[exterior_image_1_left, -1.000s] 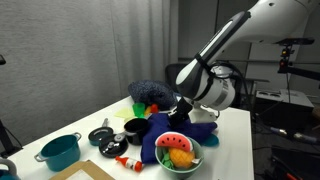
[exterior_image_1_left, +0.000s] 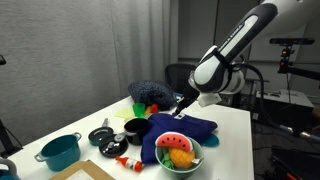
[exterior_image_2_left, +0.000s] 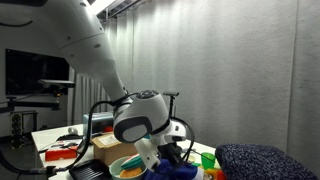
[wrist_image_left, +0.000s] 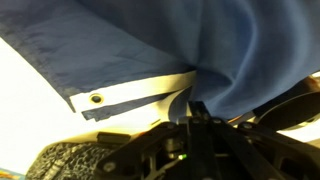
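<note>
A dark blue cloth (exterior_image_1_left: 200, 129) with loose folds lies on the white table behind the bowl. In the wrist view the blue cloth (wrist_image_left: 130, 45) fills much of the picture, with a white edge band and a metal eyelet at one corner. My gripper (exterior_image_1_left: 180, 106) is above the cloth in exterior view 1, tilted down towards the left. Its dark fingertips (wrist_image_left: 198, 108) are together, close in front of the folds in the wrist view. The cloth is pinched between them.
A bowl (exterior_image_1_left: 181, 172) with a watermelon slice (exterior_image_1_left: 174, 141) and other toy food stands in front of the cloth. To the left are a dark pot (exterior_image_1_left: 137, 130), a red bottle (exterior_image_1_left: 129, 163) and a teal pot (exterior_image_1_left: 60, 153). A dark speckled cushion (exterior_image_1_left: 148, 92) lies behind.
My gripper is still low at the cloth, and the arm now stands further right. The bowl and pots have stayed in place.
</note>
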